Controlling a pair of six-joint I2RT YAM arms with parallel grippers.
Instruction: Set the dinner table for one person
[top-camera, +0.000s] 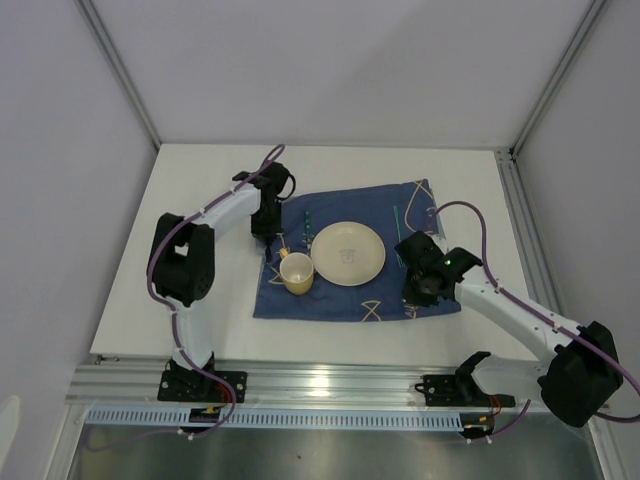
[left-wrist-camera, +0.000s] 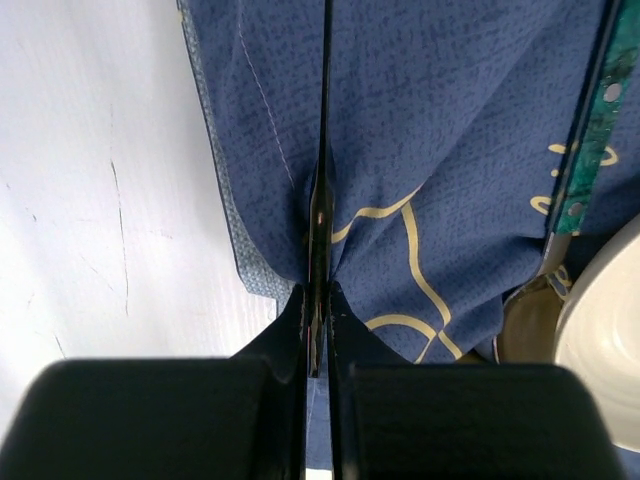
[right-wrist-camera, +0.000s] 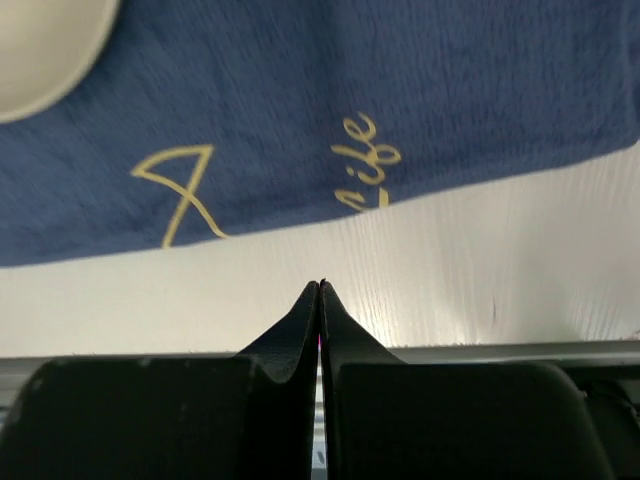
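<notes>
My left gripper is shut on a slim dark utensil (left-wrist-camera: 322, 210), held over the left edge of the blue placemat (top-camera: 350, 300). A green-handled utensil (left-wrist-camera: 590, 140) lies right of it, beside a cream mug (top-camera: 297, 280). The cream plate (top-camera: 348, 253) sits mid-mat, a thin teal utensil (top-camera: 397, 230) to its right. My right gripper is shut, nothing visible between its fingers, over the mat's front right edge.
The white table (top-camera: 200, 160) is clear at the back and along the left. The metal frame edge runs along the front, visible in the right wrist view.
</notes>
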